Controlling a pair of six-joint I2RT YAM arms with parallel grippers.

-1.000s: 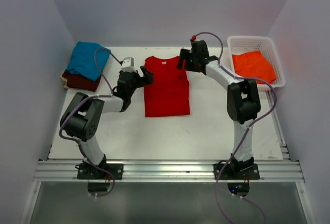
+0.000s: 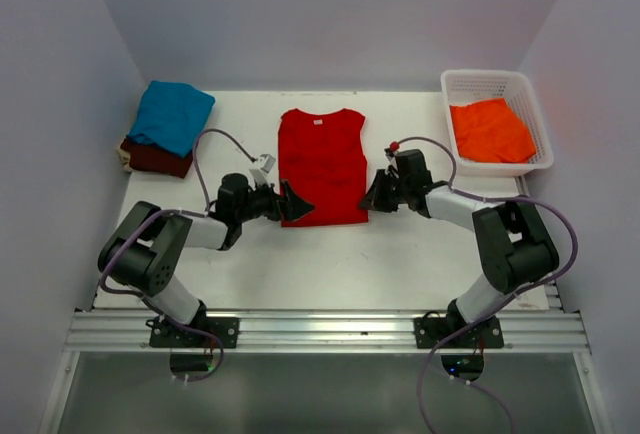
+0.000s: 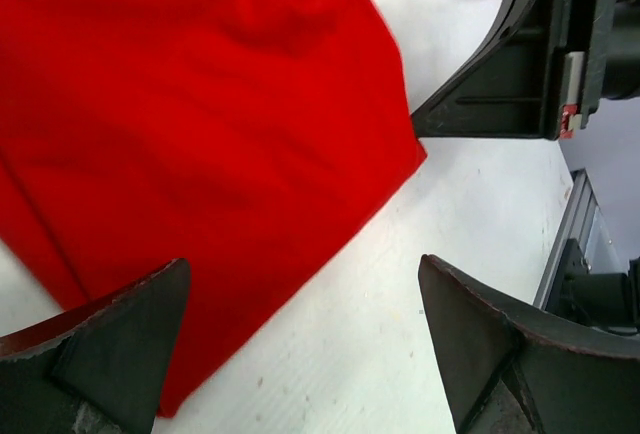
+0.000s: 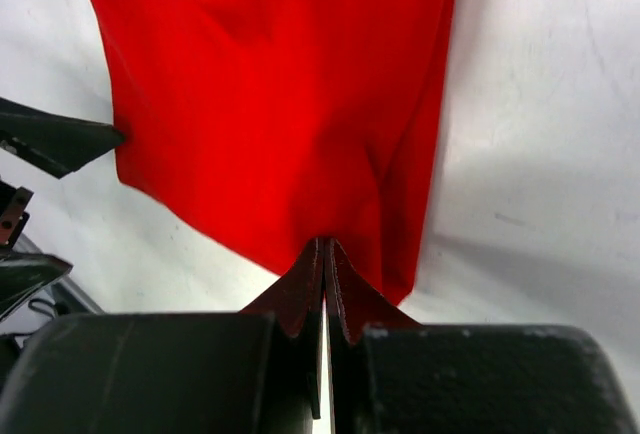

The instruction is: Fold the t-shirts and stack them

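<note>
A red T-shirt [image 2: 322, 164] lies spread on the table, long sides folded in, collar toward the back. At its lower left corner, my left gripper [image 2: 293, 204] is open over the cloth's edge and the bare tabletop; in the left wrist view the red hem runs between its wide-set fingers. My right gripper [image 2: 371, 200] is shut at the lower right corner, tips down at the cloth; in the right wrist view no cloth clearly shows between its fingertips.
A folded blue shirt [image 2: 170, 114] lies on darker folded shirts at the back left. A white basket [image 2: 535, 124] with orange cloth [image 2: 490, 129] stands at the back right. The table's front [image 2: 320, 274] is clear.
Both grippers have come from the shirt's upper part down to its two lower corners, toward the table's front. The shirt looks unmoved.
</note>
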